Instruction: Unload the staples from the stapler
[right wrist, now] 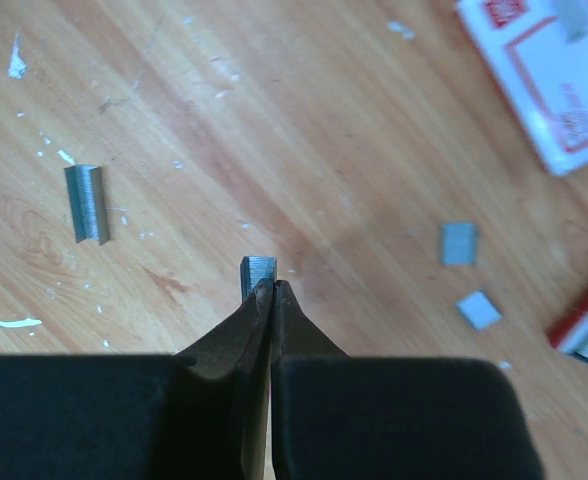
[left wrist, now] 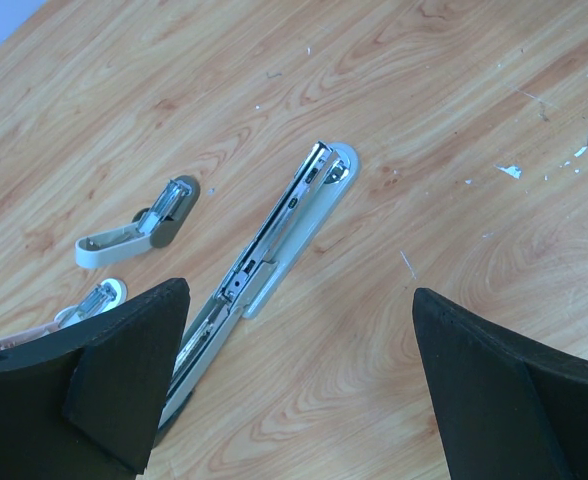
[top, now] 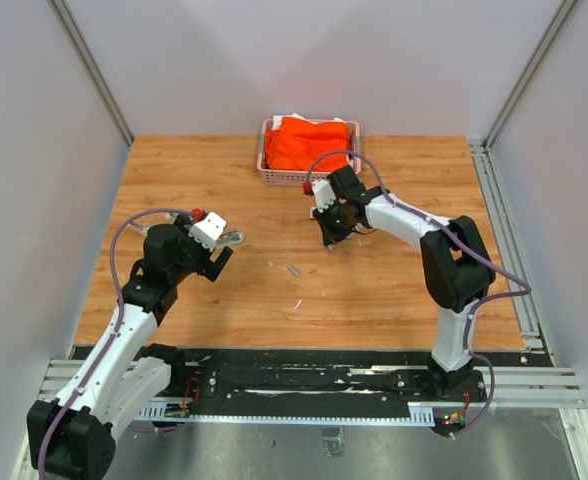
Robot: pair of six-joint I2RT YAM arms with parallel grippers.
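Note:
In the right wrist view my right gripper is shut on a short strip of staples, whose metal end pokes out past the fingertips. A longer staple strip lies on the wood to its left, and small staple pieces lie to its right. The open grey stapler rests diagonally in the left wrist view, its magazine exposed and its lower end hidden by a finger. My left gripper stands open above the table, nothing between its fingers.
Two small staplers lie left of the long one. A white-and-red box shows at the right wrist view's upper right. The pink basket with orange cloth stands at the back. The front middle of the table is mostly clear.

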